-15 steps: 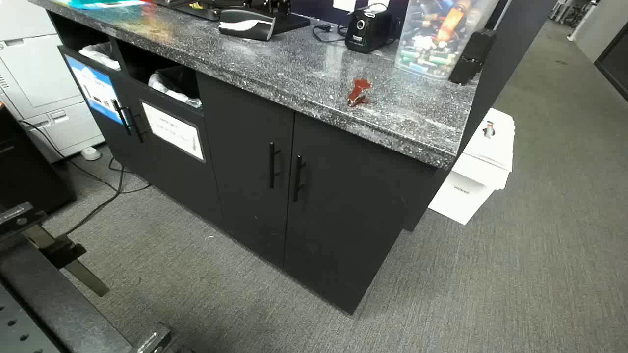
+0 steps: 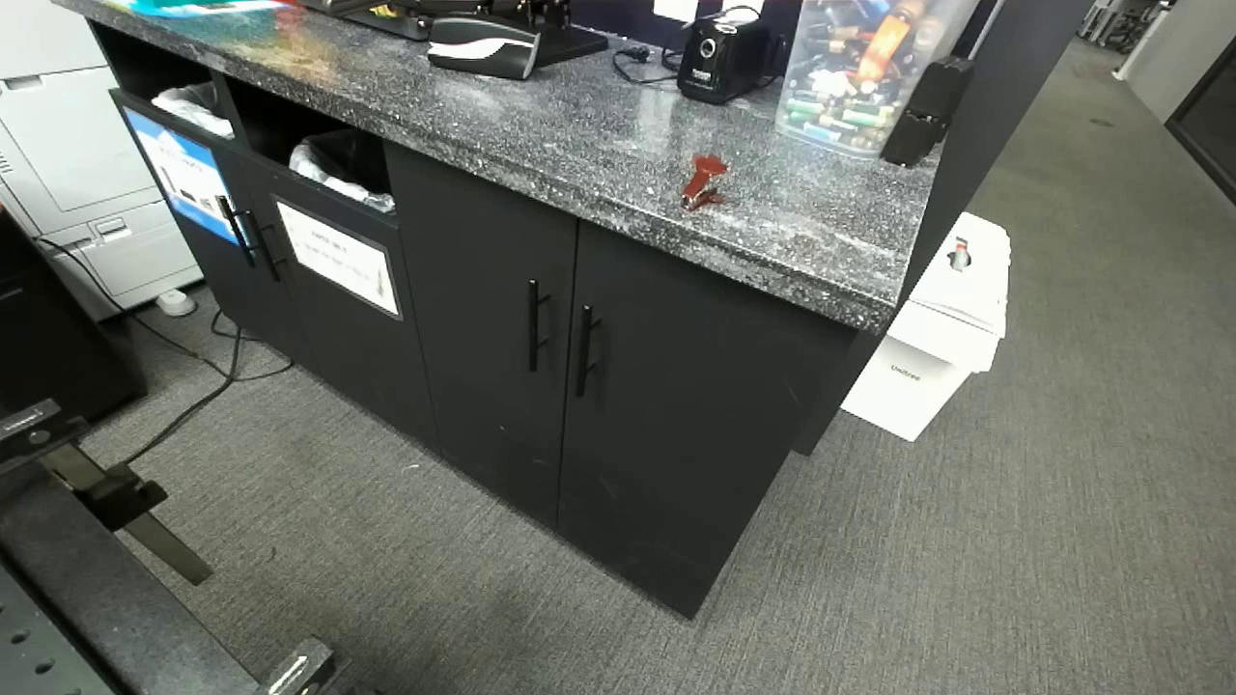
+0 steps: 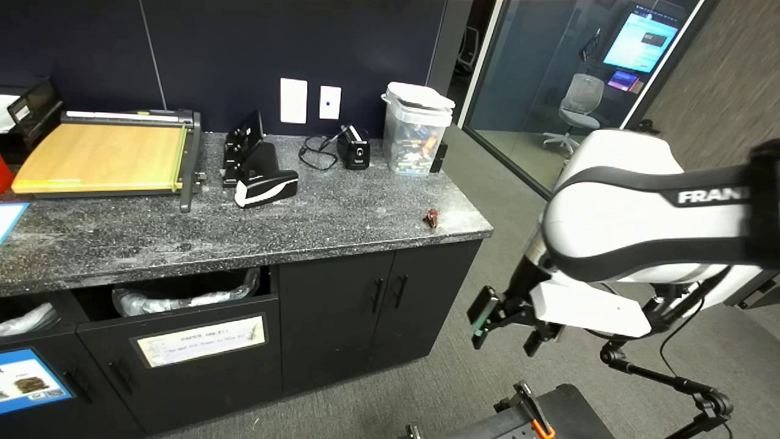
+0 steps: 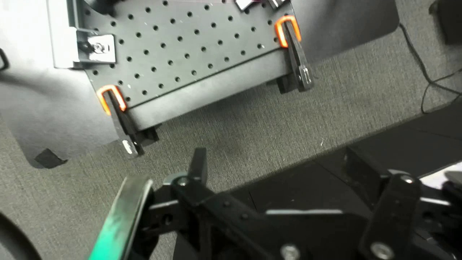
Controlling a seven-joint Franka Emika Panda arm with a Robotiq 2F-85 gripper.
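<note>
My gripper [image 3: 509,329] hangs over the carpet in front of the cabinet, below the counter's height. It stands open, with nothing visible between its fingers. One finger [image 4: 117,225] carries a green pad in the wrist view; the other side is dark and partly cut off at the right. A small dark red staple remover [image 2: 703,183] lies near the front right corner of the speckled grey counter [image 3: 351,219], well away from my gripper. Farther left on the counter sits a black and white stapler [image 3: 267,189]. Exterior view 1 does not show the gripper.
A clear tub of batteries [image 3: 417,135], a black electric sharpener [image 3: 356,150] and a paper cutter [image 3: 106,153] stand along the back of the counter. Cabinet handles [image 2: 534,325] stick out in front. Clamps [image 4: 296,56] project from my perforated base table [image 4: 182,43]. Carpet lies between table and cabinet.
</note>
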